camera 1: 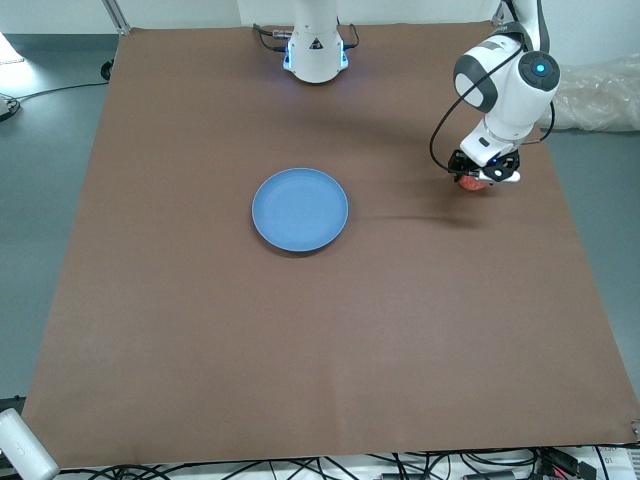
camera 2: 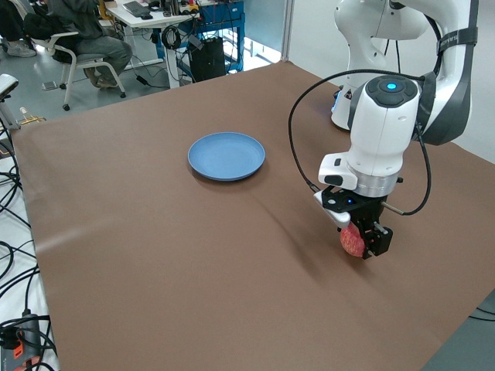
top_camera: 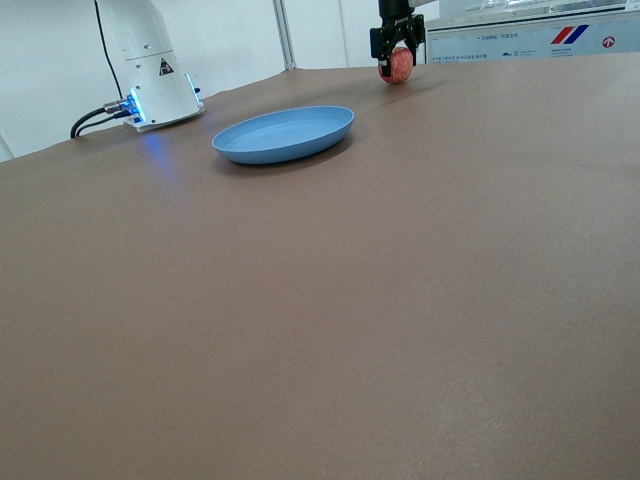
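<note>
A round red fruit (camera 2: 351,240) rests low at my gripper (camera 2: 366,244), on the right side of the brown table; in the top view the fruit (top_camera: 398,66) sits between the black fingers of the gripper (top_camera: 398,52). From the left, only part of the fruit (camera 1: 470,184) shows beneath the gripper (camera 1: 483,172). Whether the fingers are closed on it is hard to tell. A blue plate (camera 1: 300,208) lies flat and empty near the middle of the table, apart from the gripper.
A white robot base (camera 1: 315,55) with cables stands at the table's back edge. The table (camera 1: 320,350) is otherwise bare. Cables and equipment run along the near edge in the left view, and a plastic-wrapped bundle (camera 1: 600,95) lies beyond the right side.
</note>
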